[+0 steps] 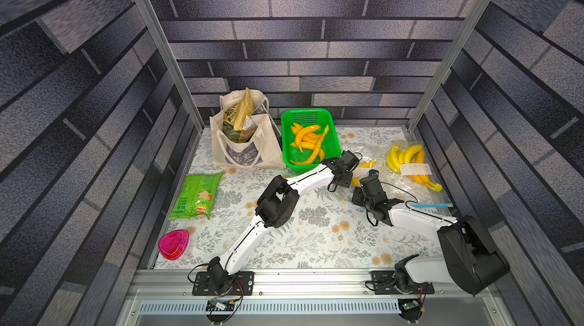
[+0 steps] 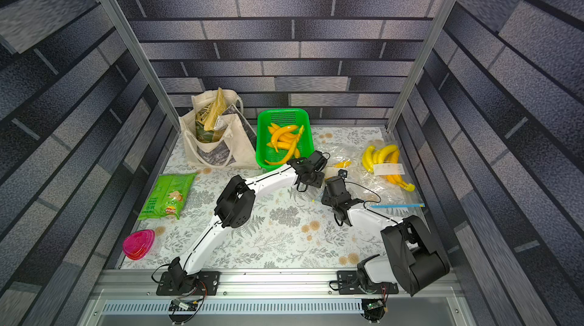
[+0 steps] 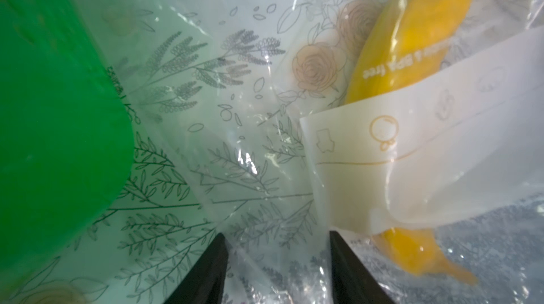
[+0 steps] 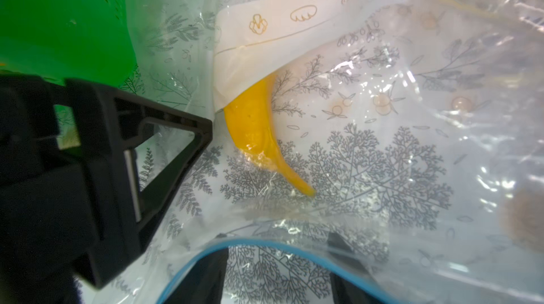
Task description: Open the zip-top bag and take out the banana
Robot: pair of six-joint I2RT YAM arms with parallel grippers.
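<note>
The clear zip-top bag (image 1: 398, 191) lies flat at the right of the table. Through its film shows a single banana (image 4: 249, 119), partly covered by a white printed label (image 4: 294, 26). More bananas (image 1: 410, 158) lie farther right at the bag. My left gripper stands open beside the label's end, with clear film visible between its fingers. Also open, my right gripper is at the bag's front, where the blue zip edge (image 4: 255, 241) arches across its fingers. Whether those fingers are inside the bag or under it, I cannot tell.
A green basket (image 1: 334, 143) of bananas stands just left of my left gripper. The cream tote (image 1: 267, 143) is behind left. The green packet (image 1: 196, 195) and pink container (image 1: 174, 244) lie left. The front middle table is clear.
</note>
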